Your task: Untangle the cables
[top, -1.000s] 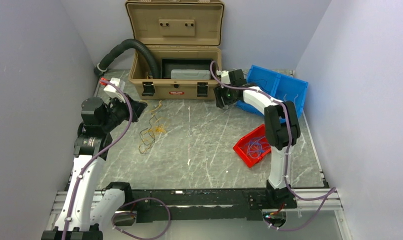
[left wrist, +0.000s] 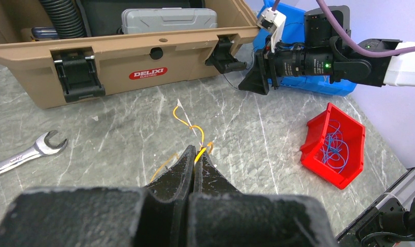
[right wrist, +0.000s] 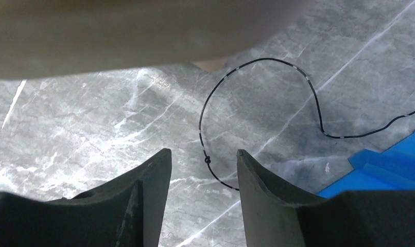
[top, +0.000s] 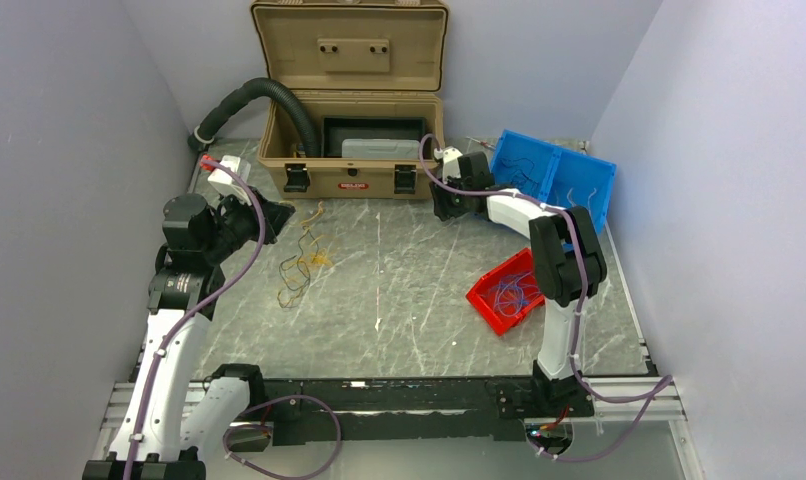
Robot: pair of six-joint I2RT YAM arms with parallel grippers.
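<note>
My left gripper is shut at the left of the table, a strand of yellow cable running up from between its fingertips. In the top view, more of the yellow cable lies loosely looped with a dark cable beside that gripper. Part open, my right gripper hangs over the table by the blue bin. A thin black cable curves across the table there, with a small knot in it. It passes out of sight behind the right finger; nothing shows gripped.
The brown toolbox stands open at the back. A blue bin with cables sits at the back right, and a red bin holding blue cable is in front. A wrench lies at left. The table's middle is clear.
Over the last second my right gripper has shifted slightly toward the front of the table, its elbow a little to the right. The left arm and the yellow cable look unmoved.
</note>
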